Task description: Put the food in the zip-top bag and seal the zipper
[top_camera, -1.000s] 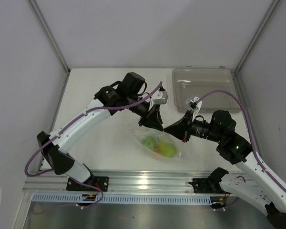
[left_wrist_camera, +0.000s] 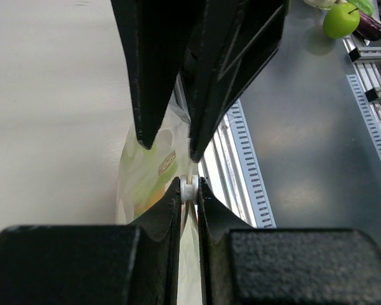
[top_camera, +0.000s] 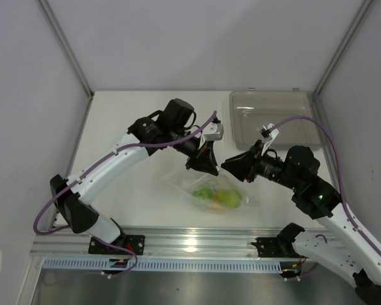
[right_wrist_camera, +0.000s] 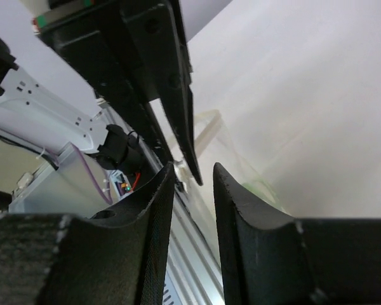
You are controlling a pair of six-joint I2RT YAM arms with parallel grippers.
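The clear zip top bag point(top_camera: 189, 182) lies below both grippers in the top view, with green and orange food point(top_camera: 227, 197) showing through it. My left gripper is shut on a small white piece, apparently the zipper slider point(left_wrist_camera: 189, 192), at the bag's upper edge. Close by on the right, my right gripper point(top_camera: 236, 173) stands open. Its two dark fingers point(left_wrist_camera: 153, 76) reach down near the bag's edge in the left wrist view, spread apart. In the right wrist view the bag point(right_wrist_camera: 232, 155) stands beyond those fingers; whether they touch it, I cannot tell.
An empty grey tray point(top_camera: 273, 101) lies at the back right of the white table. Much of the table's left side is bare. Beyond the front rail, a green apple point(left_wrist_camera: 341, 21) and an eggplant point(left_wrist_camera: 368, 27) appear in the left wrist view.
My right gripper drew away slightly to the right. The bag's food has shifted slightly right. My left arm has stayed almost still.
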